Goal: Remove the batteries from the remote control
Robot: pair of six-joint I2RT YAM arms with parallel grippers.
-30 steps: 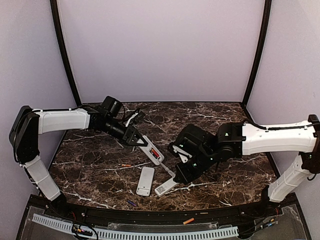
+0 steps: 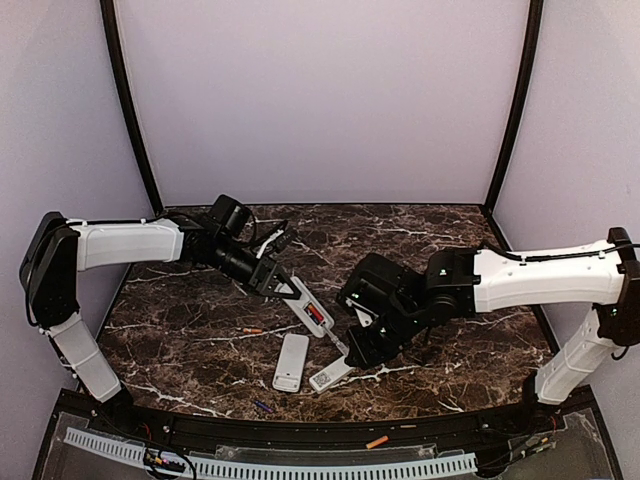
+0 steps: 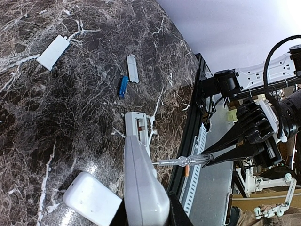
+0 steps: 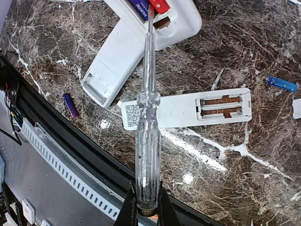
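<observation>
A white remote (image 2: 300, 298) is raised in my left gripper (image 2: 282, 288), which is shut on it; its battery bay shows a red battery (image 4: 159, 5) and a blue one (image 4: 140, 7). My right gripper is shut on a clear screwdriver (image 4: 149, 150), whose tip reaches into that bay beside the red battery. Below lie a second white remote (image 4: 178, 109) with an empty bay and a larger white piece (image 2: 290, 362).
Loose batteries lie on the marble table (image 2: 400, 390): a blue one (image 4: 281, 83) and a purple one (image 4: 70, 105). Small white covers (image 3: 52, 52) lie farther off. A black rail runs along the front edge.
Over the last second the held remote and the screwdriver have moved slightly down in the top view, toward the front. The things on the table have not moved.
</observation>
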